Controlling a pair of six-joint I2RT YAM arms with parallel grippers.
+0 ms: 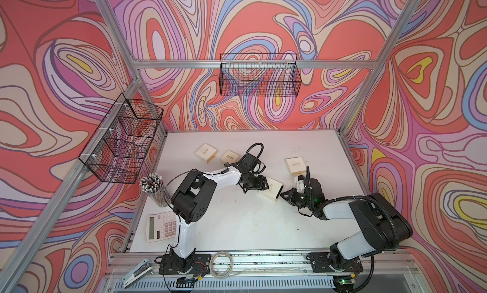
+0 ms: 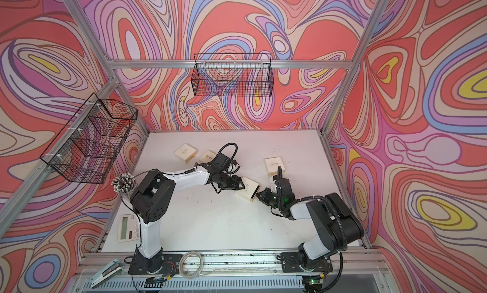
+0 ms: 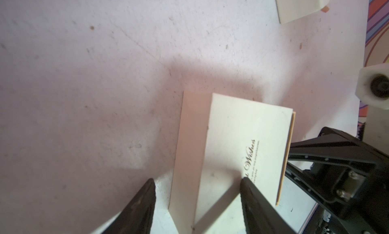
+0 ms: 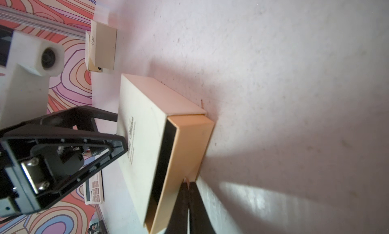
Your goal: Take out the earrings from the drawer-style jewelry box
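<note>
A cream drawer-style jewelry box point(image 3: 243, 124) with printed lettering lies on the white table. My left gripper is part open at the box: one finger point(image 3: 253, 205) over its top, the other point(image 3: 141, 205) beyond its side wall, with a gap to that wall. In the right wrist view the tan drawer point(image 4: 190, 140) stands slightly out of its sleeve, leaving a dark slot along the top. Against the drawer's front, my right gripper is shut. A tiny pinkish bit shows at its tips; whether it is pinched is unclear. No earrings are visible.
Three more cream boxes stand farther back: one at left point(image 1: 206, 152), a smaller one point(image 1: 229, 157) behind my left arm, and one point(image 1: 295, 165) behind my right gripper. A cup of pens point(image 1: 154, 188) and a calculator point(image 1: 161, 226) occupy the left edge. The front middle is clear.
</note>
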